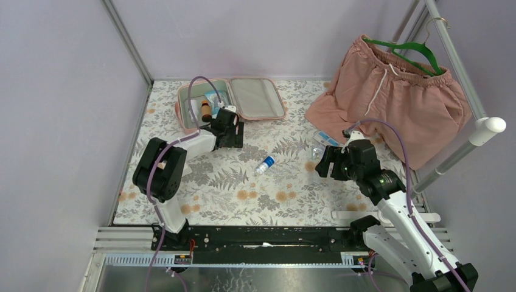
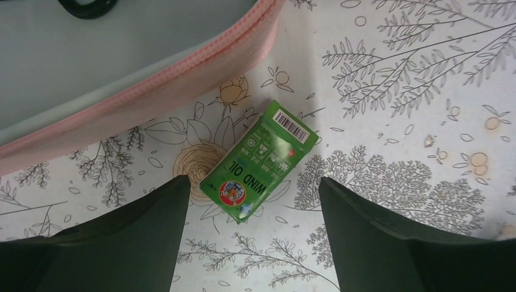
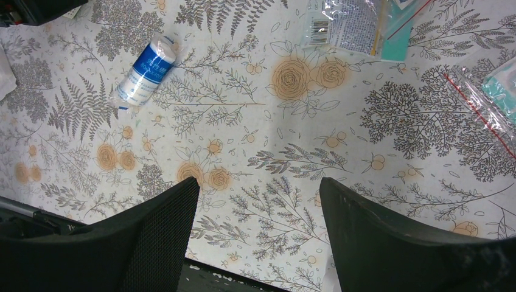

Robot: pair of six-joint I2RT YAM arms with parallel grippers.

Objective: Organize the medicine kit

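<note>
My left gripper (image 1: 231,137) is open, hovering over a green WIND OIL box (image 2: 258,158) that lies on the table just outside the pink-edged kit case (image 2: 201,73). The case (image 1: 182,112) holds a brown bottle, white items and a blue packet, its lid (image 1: 255,97) open to the right. A white roll with a blue label (image 1: 264,164) lies mid-table, also in the right wrist view (image 3: 146,73). My right gripper (image 1: 325,161) stands open above the table, with clear bagged packets (image 3: 356,30) and a teal packet (image 3: 499,91) in its view.
A pink garment (image 1: 389,109) on a green hanger hangs from a white rail at the right, draped onto the table. A white item (image 1: 182,167) lies under the left arm. The front middle of the table is clear.
</note>
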